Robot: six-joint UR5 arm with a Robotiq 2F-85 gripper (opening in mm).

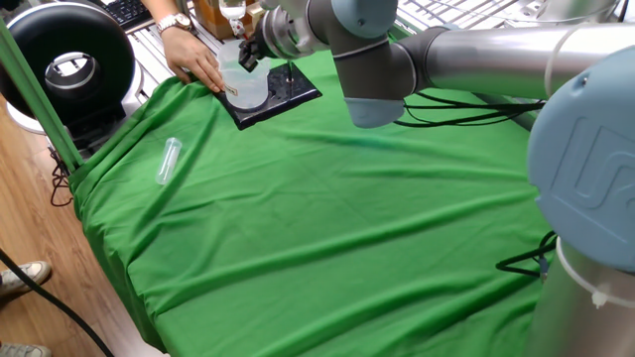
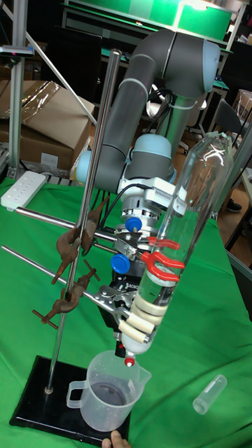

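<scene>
A clear plastic beaker point(image 2: 112, 393) with a handle stands on the black base plate point(image 2: 37, 403) of a metal stand. Above it a glass column point(image 2: 183, 216) hangs tilted in red-tipped clamps, and its white lower end with a red tip point(image 2: 129, 361) points down over the beaker's mouth. My gripper point(image 1: 248, 58) is at the column's lower end, above the beaker. In the other exterior view it is mostly behind the clamps, so its fingers and anything between them are hidden. A person's hand point(image 1: 190, 59) rests at the beaker's side.
A clear plastic tube point(image 1: 169, 161) lies on the green cloth, away from the stand. The stand's upright rod point(image 2: 89, 201) and clamp bosses point(image 2: 67, 299) crowd the space beside my arm. Most of the cloth point(image 1: 327, 238) is bare.
</scene>
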